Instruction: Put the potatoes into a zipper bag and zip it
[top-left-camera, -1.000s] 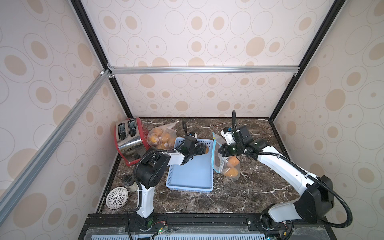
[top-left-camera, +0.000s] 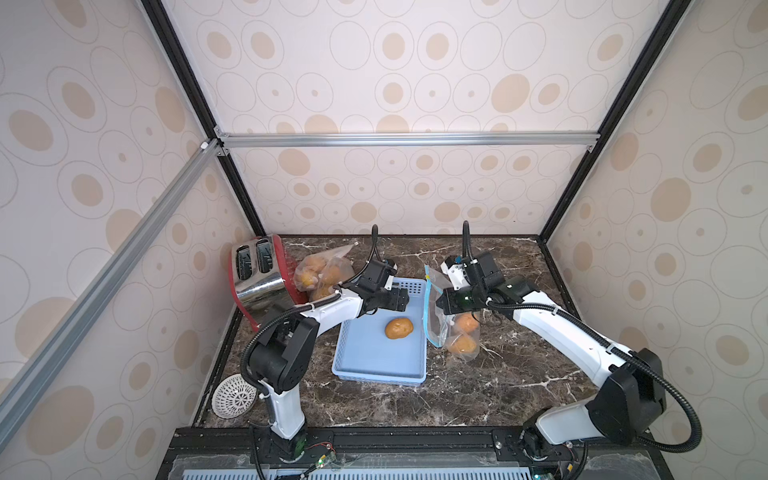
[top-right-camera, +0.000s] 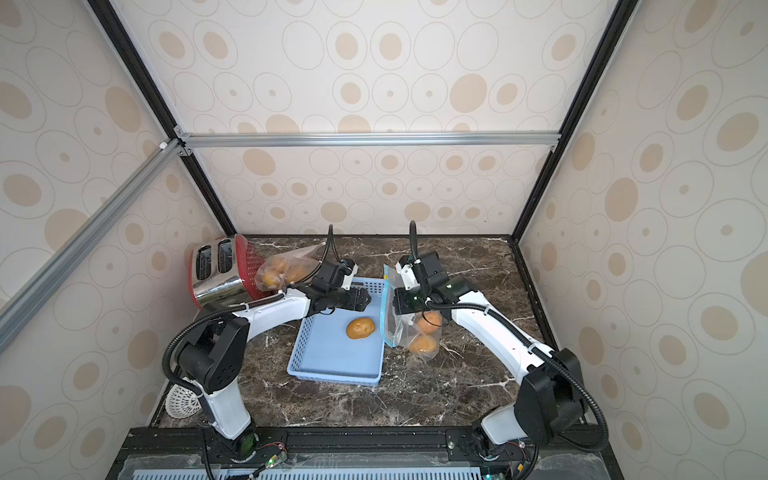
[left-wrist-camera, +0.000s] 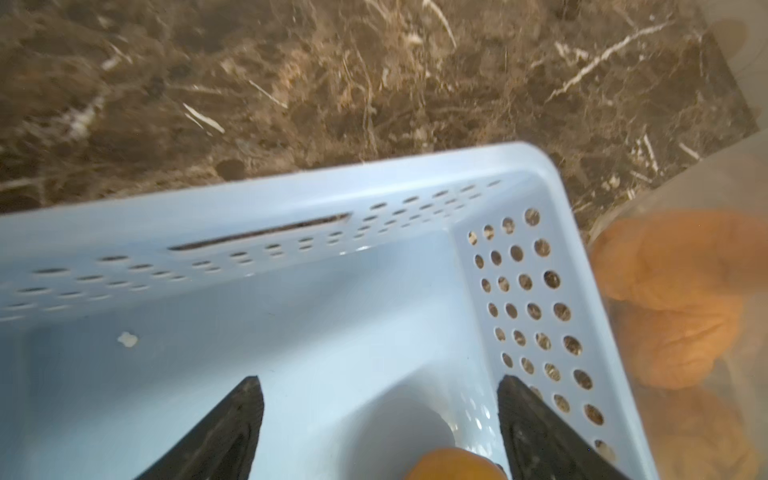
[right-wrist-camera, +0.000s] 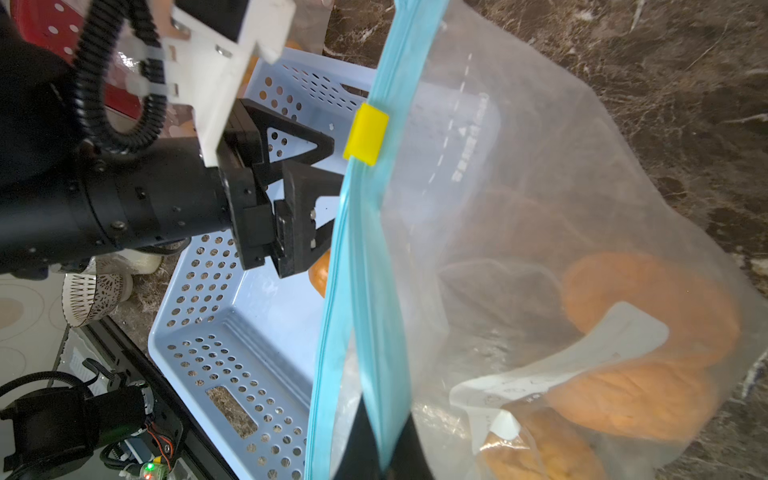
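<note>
A lone potato lies in the blue basket. Above the basket, behind that potato, my left gripper is open; the top of the potato shows below its fingers in the left wrist view. My right gripper is shut at the zipper bag's blue top strip, holding it up beside the basket's right side. The bag, with a yellow slider, contains several potatoes. The right fingertips are partly hidden by the strip.
A filled bag lies left of the basket beside a red and steel toaster. A white perforated holder stands front left. Walls enclose the counter; some bare counter shows at front right.
My left gripper has risen away from the potato, which now lies farther forward in the basket, uncovered. The right arm and bag look unchanged.
</note>
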